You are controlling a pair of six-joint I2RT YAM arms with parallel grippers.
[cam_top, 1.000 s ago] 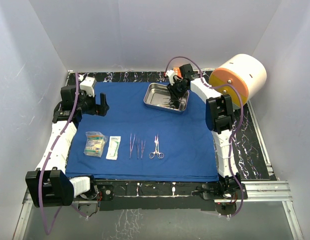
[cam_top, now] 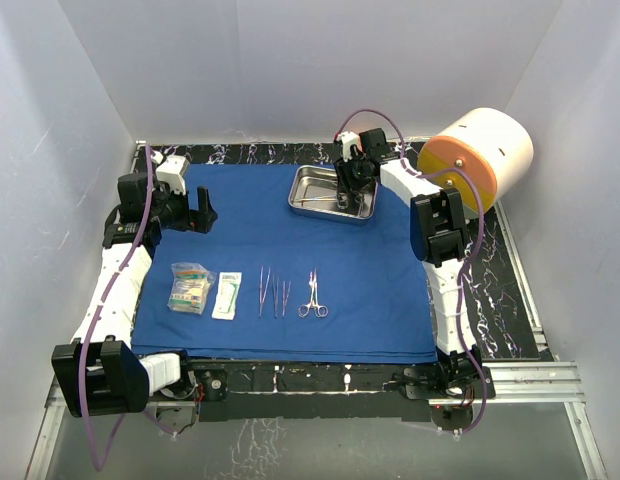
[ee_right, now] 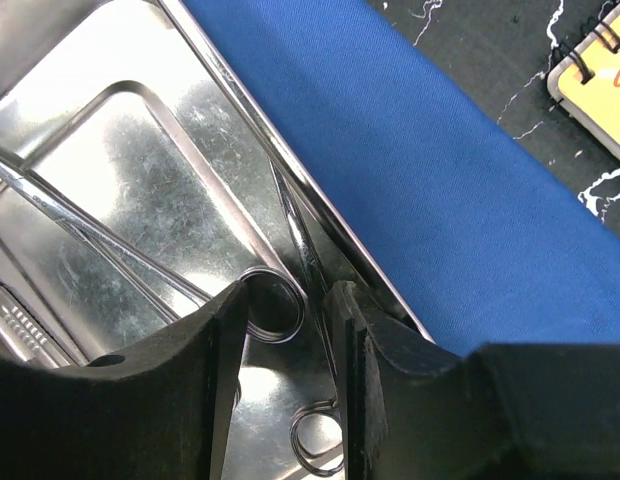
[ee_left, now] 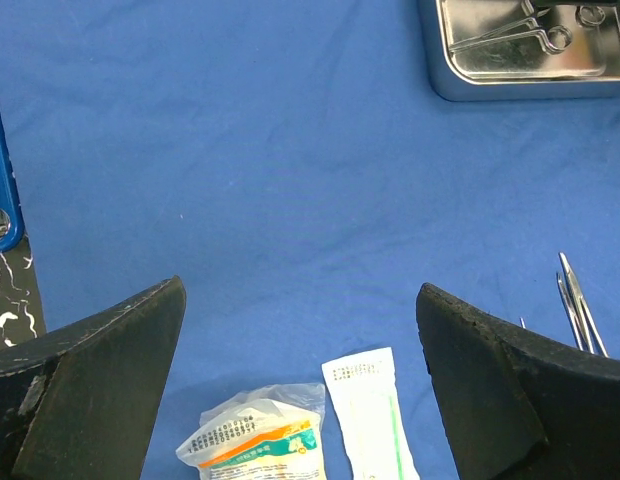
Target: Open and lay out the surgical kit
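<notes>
The metal tray point(cam_top: 312, 180) stands at the back of the blue cloth with loose instruments in it. My right gripper is over the tray's right part, its fingers part open. Between its fingers, or just below them, show a ring handle point(ee_right: 275, 335) and a slim metal shank; no firm hold shows. A second ring point(ee_right: 297, 455) lies lower, and a long-shafted instrument point(ee_right: 100, 232) stretches to the left. My left gripper point(cam_top: 202, 212) hangs wide open and empty above the cloth's left side. Along the front lie scissors point(cam_top: 313, 300), tweezers point(cam_top: 263, 290), a white packet point(cam_top: 227, 295) and a clear bag point(cam_top: 191, 287).
A large white cylinder with an orange end point(cam_top: 442, 160) stands right of the tray, close to my right arm. A yellow spiral notepad point(ee_right: 605, 85) lies beyond the cloth. The blue cloth point(cam_top: 245, 220) is bare across its middle and at front right.
My right gripper has shifted slightly within the tray. A long instrument there now lies farther left and back than before. The left arm and front row are unchanged.
</notes>
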